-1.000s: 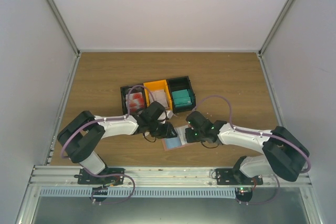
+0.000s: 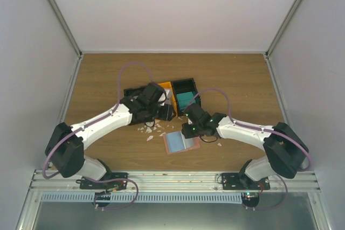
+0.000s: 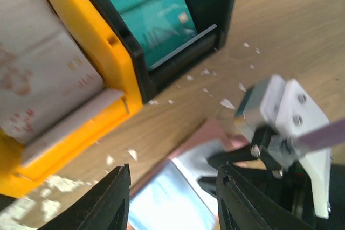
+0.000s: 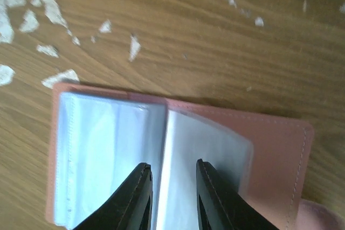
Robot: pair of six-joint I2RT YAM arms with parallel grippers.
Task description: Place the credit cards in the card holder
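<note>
The pink card holder (image 4: pixel 275 160) lies open on the table, with a light blue pocket (image 4: pixel 102 149) on its left half and a pale clear pocket (image 4: pixel 188 154) on its right. My right gripper hovers over it, part open, nothing visible between its fingers. My left gripper is raised beside the boxes, part open and empty. The orange box (image 3: pixel 124 74) holds whitish card stacks (image 3: pixel 48 63); the black box (image 3: pixel 215 4) holds teal cards (image 3: pixel 161 25).
Another dark box (image 2: pixel 129 95) sits at the left, partly under my left arm. Pale flakes or scraps (image 4: pixel 51 9) are scattered on the wood around the holder. The table is otherwise clear at back and sides.
My left gripper has moved from over the card holder up and back toward the orange box. My right gripper has shifted slightly back and left over the holder.
</note>
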